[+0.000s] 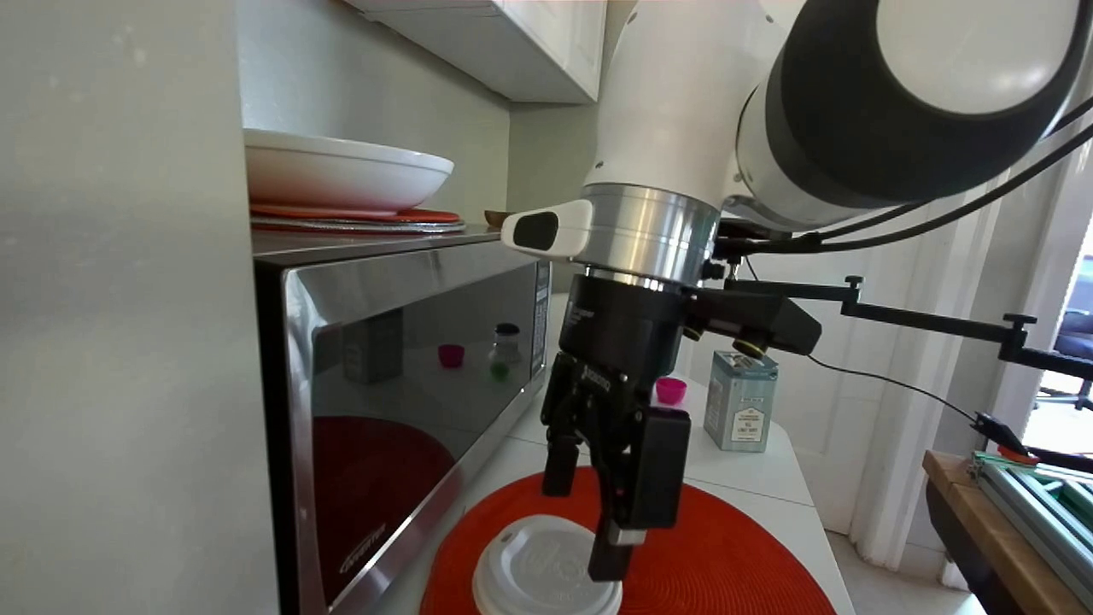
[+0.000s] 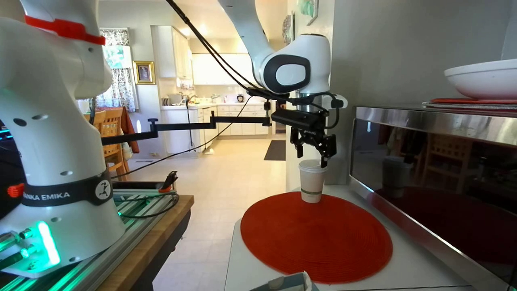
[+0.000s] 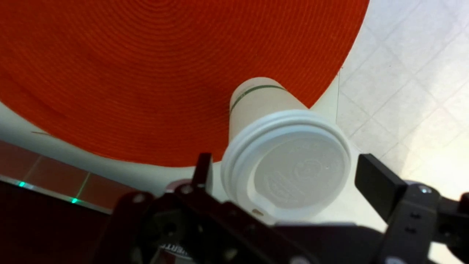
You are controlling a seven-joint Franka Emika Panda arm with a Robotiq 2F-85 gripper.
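Observation:
A white paper cup (image 2: 312, 182) with a green stripe and a white lid stands upright near the edge of a round red mat (image 2: 315, 237). From above, its lid (image 3: 299, 171) fills the middle of the wrist view. My gripper (image 2: 311, 159) hangs just over the cup. In the wrist view the open gripper has one fingertip left of the lid and the other to its right, with gaps showing on both sides. Exterior view 1 has the gripper (image 1: 581, 528) above and behind the lid (image 1: 548, 564); one fingertip overlaps the lid's right edge there.
A microwave (image 1: 410, 266) borders the mat, with a white bowl (image 1: 343, 169) on top. A grey-blue box (image 1: 740, 401) and a pink cup (image 1: 670, 389) stand at the counter's far end. Past the counter edge near the cup lies open floor (image 3: 395, 96).

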